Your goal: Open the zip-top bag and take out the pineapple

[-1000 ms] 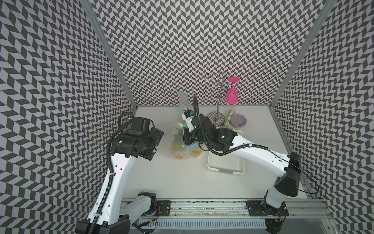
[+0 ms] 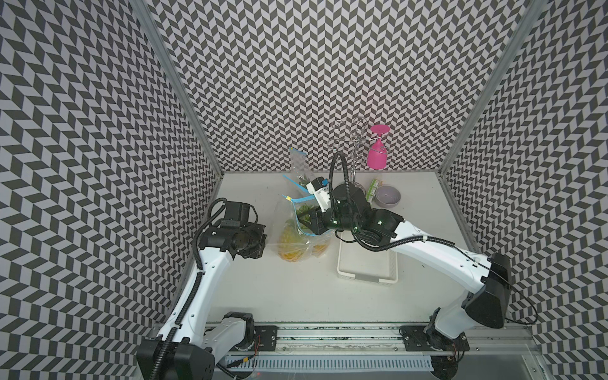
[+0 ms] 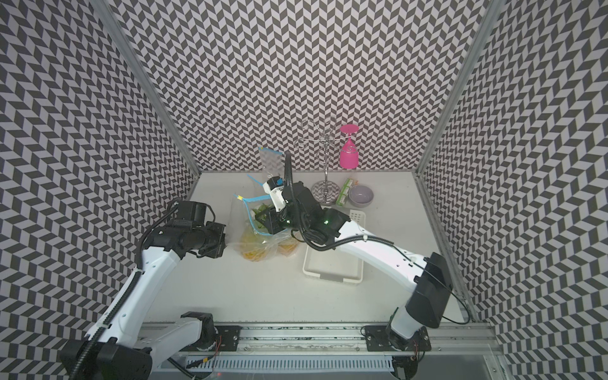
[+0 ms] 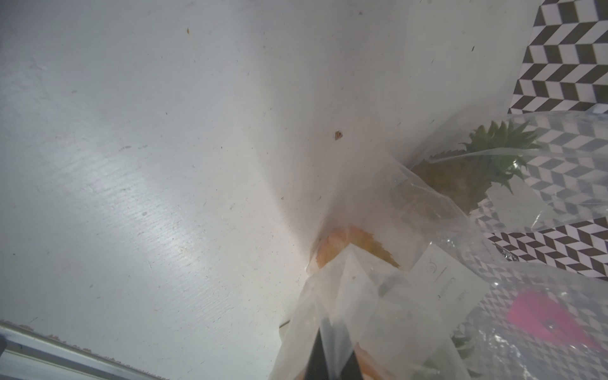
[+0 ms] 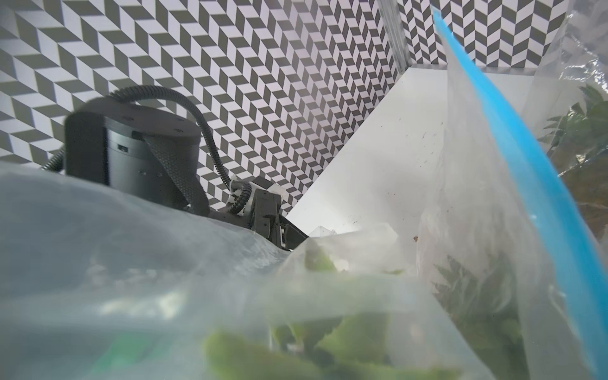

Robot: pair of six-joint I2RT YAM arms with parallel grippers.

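The zip bag (image 2: 294, 247) with a pineapple (image 2: 291, 234) stands mid-table, its blue-edged mouth spread around my right gripper (image 2: 311, 218), which reaches inside near green leaves (image 5: 335, 342); its fingers are hidden by plastic, so their state cannot be told. My left gripper is shut at the bag's left side, with a pinched fold of clear plastic between its fingers. Further bags with pineapples (image 4: 462, 177) lie behind.
A white tray (image 2: 367, 272) lies right of the bag. At the back are a wire stand with a pink glass (image 2: 376, 158), a purple bowl (image 2: 387, 196) and a green package (image 2: 371, 190). The front left is clear.
My left gripper has moved down and has shut on the bag's plastic. My right gripper has shifted a little rightward, and the bag's mouth has changed shape.
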